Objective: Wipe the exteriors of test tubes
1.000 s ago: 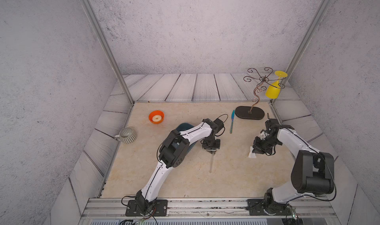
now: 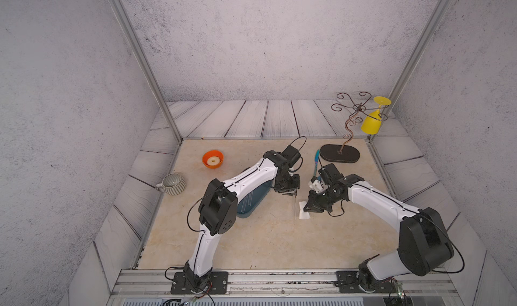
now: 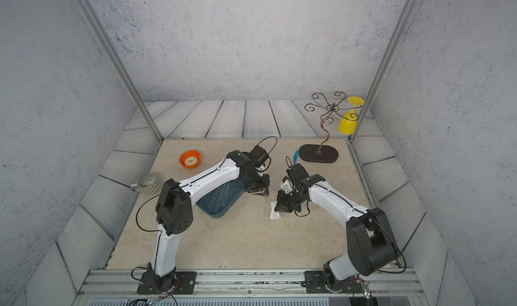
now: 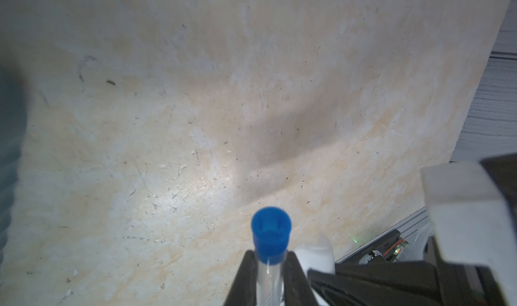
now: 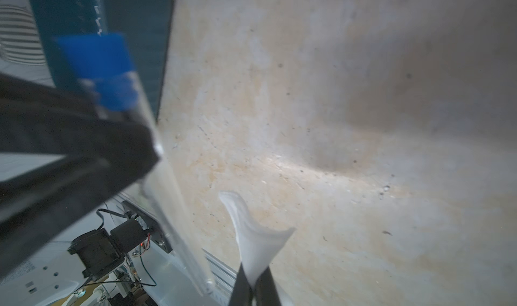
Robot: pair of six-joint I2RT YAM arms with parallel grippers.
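A glass test tube with a blue cap (image 4: 270,228) hangs from my left gripper, which is shut on it, above the table centre. My right gripper is shut on a white wipe (image 5: 250,230) and is close beside the tube; the right wrist view has the tube along its left, blurred. In the top left view the wipe (image 2: 303,209) is just right of the tube (image 2: 295,209); I cannot tell if they touch. More clear tubes (image 3: 220,198) lie in the blue-grey tray (image 3: 215,213), partly hidden by the left arm.
An orange bowl (image 2: 212,158) and striped mug (image 2: 174,183) stand at the left. A blue-handled utensil (image 2: 316,156) lies behind my right gripper. A metal stand (image 2: 339,153) with a yellow goblet (image 2: 371,123) is at the back right. The front table is clear.
My right gripper has moved left with the wipe to beside the tube. My left gripper has moved slightly back, away from the front edge, with the tube.
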